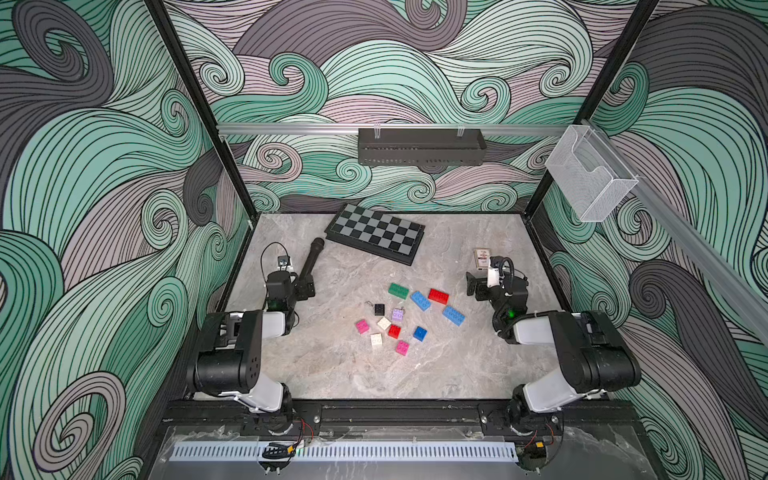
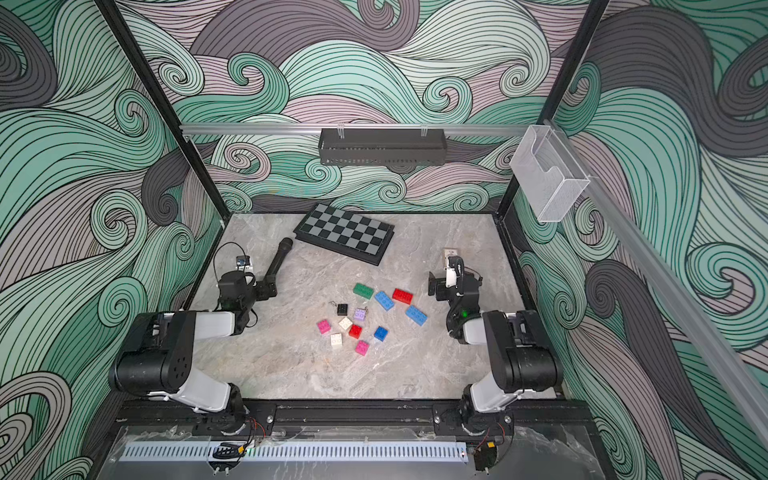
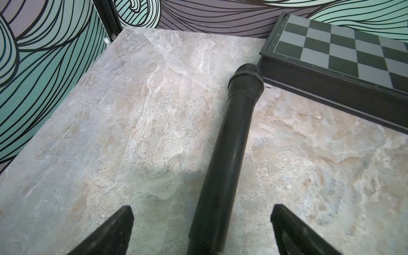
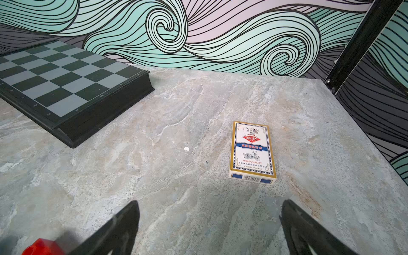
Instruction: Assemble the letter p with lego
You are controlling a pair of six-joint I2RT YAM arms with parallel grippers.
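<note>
Loose lego bricks lie scattered over the middle of the table. Larger ones are a green brick (image 1: 398, 291), two light-blue bricks (image 1: 420, 301) and a long red brick (image 1: 437, 296). Nearer the front are small ones: a black brick (image 1: 379, 309), a lilac brick (image 1: 397, 315), a small red brick (image 1: 394, 331), a dark-blue brick (image 1: 420, 333), two pink bricks (image 1: 362, 326) and two white bricks (image 1: 377, 340). My left gripper stands open left of the bricks, fingers wide apart. On their right, my right gripper is open too, holding nothing.
A black microphone (image 3: 225, 161) lies in front of the left gripper. The chessboard box (image 1: 376, 232) occupies the back of the table, and a card box (image 4: 252, 150) sits ahead of the right gripper. Bare tabletop (image 1: 336, 376) is free at the front.
</note>
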